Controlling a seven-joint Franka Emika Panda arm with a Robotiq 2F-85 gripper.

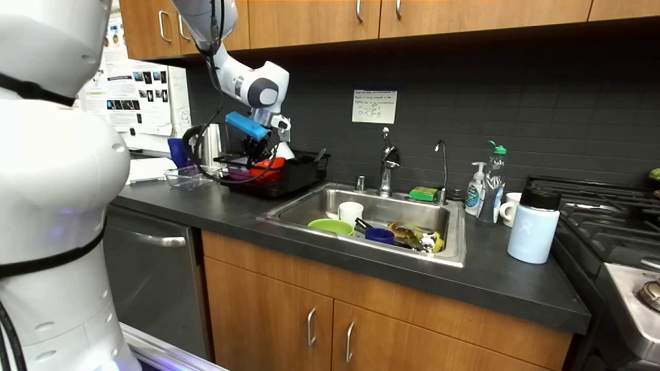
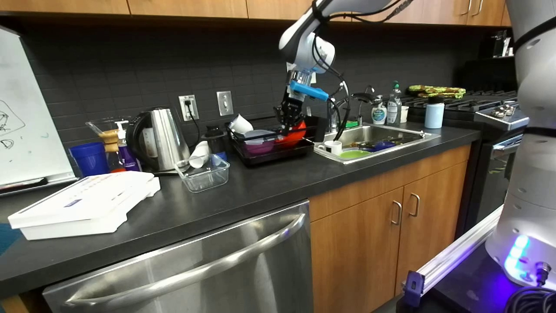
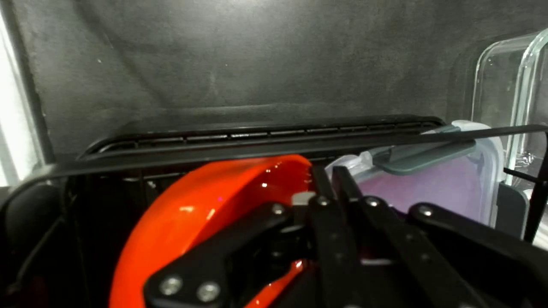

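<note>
In the wrist view, my gripper reaches down into a black dish rack [image 3: 241,134], its fingers close together with only a narrow gap. An orange-red bowl [image 3: 169,215] stands tilted against the left side of the fingers, partly hidden by the gripper's linkage. Whether its rim is between the fingers does not show clearly. In exterior view 2 the bowl [image 2: 295,136] leans right beside the gripper [image 2: 288,125]. A container with a purple body and clear lid [image 3: 426,179] sits to the right of the fingers in the wrist view.
A clear glass dish [image 2: 206,174] and a steel kettle [image 2: 169,138] stand left of the rack. On the other side is the sink [image 1: 455,238], holding a green bowl [image 1: 331,226], a white mug [image 1: 350,213] and other dishes. The counter before the rack is bare.
</note>
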